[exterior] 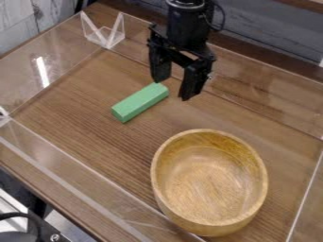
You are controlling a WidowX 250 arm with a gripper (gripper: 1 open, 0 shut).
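My black gripper (177,74) hangs over the table at the upper middle, open, with its fingers apart and nothing seen between them. Just down and left of it lies a green block (139,102), set diagonally. A large tan oval bowl (209,180) sits at the lower right.
A clear plastic item (104,28) stands at the upper left. The wooden table (76,161) is clear on the left and at the right above the bowl. Dark cables lie along the bottom left edge.
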